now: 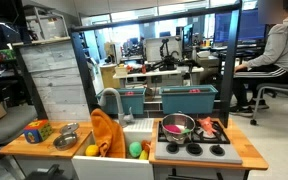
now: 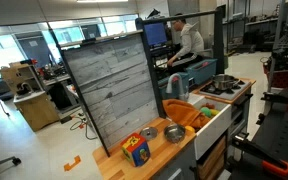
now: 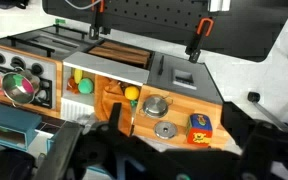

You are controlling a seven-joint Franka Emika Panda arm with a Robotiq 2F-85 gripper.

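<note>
In the wrist view my gripper stands open, its two dark fingers wide apart at the lower edge with no object visible between them. It looks down over a wooden counter [image 3: 202,108]. Beyond the fingers are a small metal pot [image 3: 156,105], a round metal lid or dish [image 3: 165,130] and a colourful box [image 3: 199,129]. The sink [image 3: 77,104] holds an orange cloth [image 3: 111,103], with a yellow item [image 3: 132,93] and a green item [image 3: 86,86] near it. A larger pot [image 3: 21,86] sits on the stove [image 3: 46,84].
A black-framed shelf with a pale wood panel [image 2: 112,95] rises behind the counter. Teal bins [image 1: 188,100] stand at the back. A dark table [image 2: 269,140] is at the near right in the second exterior view. A person [image 1: 276,55] sits behind.
</note>
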